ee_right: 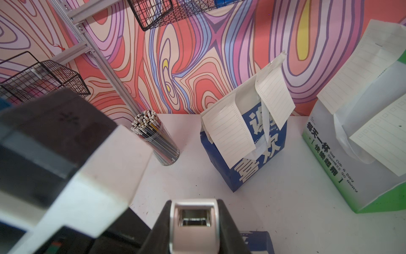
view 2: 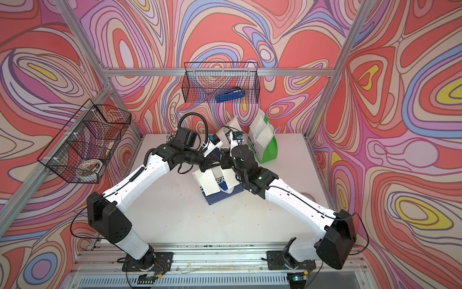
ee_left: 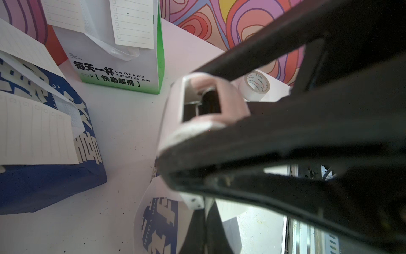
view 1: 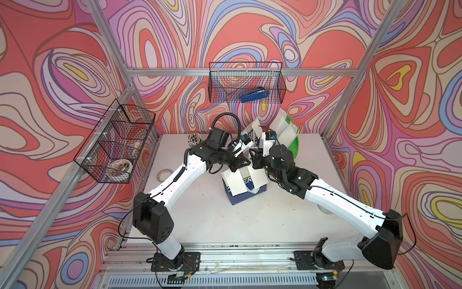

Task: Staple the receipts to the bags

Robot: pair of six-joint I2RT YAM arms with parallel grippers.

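Observation:
The front blue bag [view 1: 243, 196] stands mid-table with white paper slips [view 1: 234, 182] hanging over its top. At its upper edge my left gripper is shut; whether thin paper lies between its fingers is hard to see. My right gripper is shut on a small pinkish-white stapler [ee_left: 205, 99], which is right beside the left fingertips over the bag's top. Its contact with the paper is hidden. Behind stand another blue bag [ee_right: 249, 163] and a green-and-white bag [ee_right: 359, 206], both with lined receipts [ee_right: 230, 135] over their tops.
A blue stapler [view 1: 254, 95] lies in the rear wire basket [view 1: 223, 89]. A cup of pencils stands at the back left and a tape roll [ee_left: 255, 83] at the left. The table's front [view 1: 216, 224] is clear.

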